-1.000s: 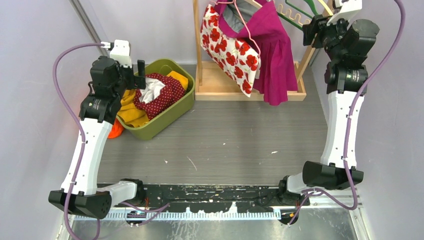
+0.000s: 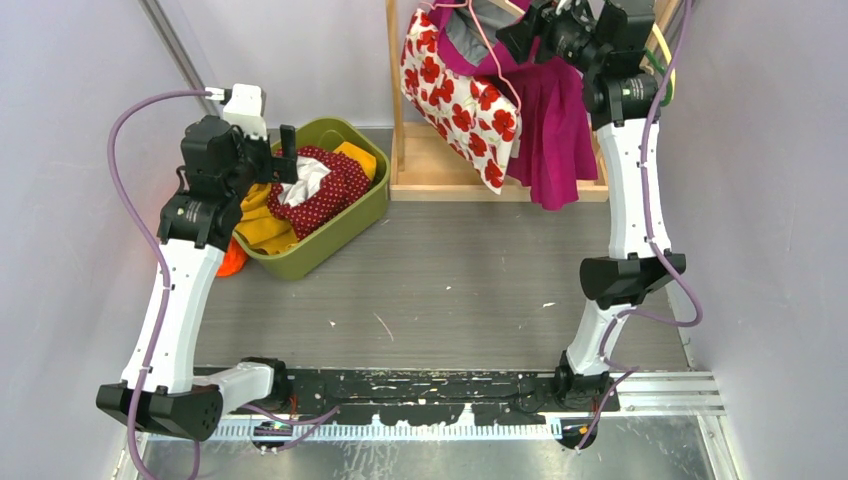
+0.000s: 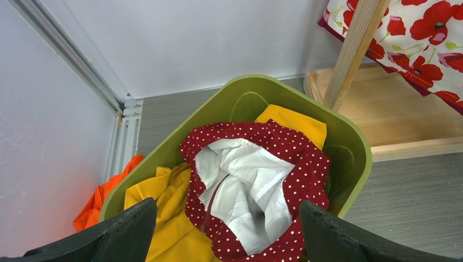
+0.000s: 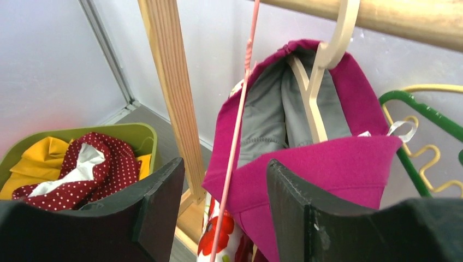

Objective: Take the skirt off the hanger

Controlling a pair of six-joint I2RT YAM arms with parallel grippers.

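A magenta skirt (image 4: 327,169) with a grey lining (image 4: 265,112) hangs from a cream wooden hanger (image 4: 314,103) on the rack's rail. My right gripper stands open in front of it, the right finger overlapping the skirt's front in the right wrist view. A pink hanger (image 4: 233,147) runs down through the gap between the fingers as seen there; its depth cannot be told. Beside the skirt hangs a white cloth with red flowers (image 2: 470,105). On the left, my left gripper is open above the green basket, holding nothing.
Inside the basket lie a dotted dark red garment (image 3: 311,174) and yellow cloth (image 3: 164,196). The rack's wooden post (image 4: 172,82) stands left of the skirt. Green and yellow hangers (image 4: 420,131) hang at its right. The floor (image 2: 430,280) in front is clear.
My right arm has moved left and further toward the rack, from beside the green hangers to the skirt's top. The left arm has barely moved, and the skirt hangs as before.
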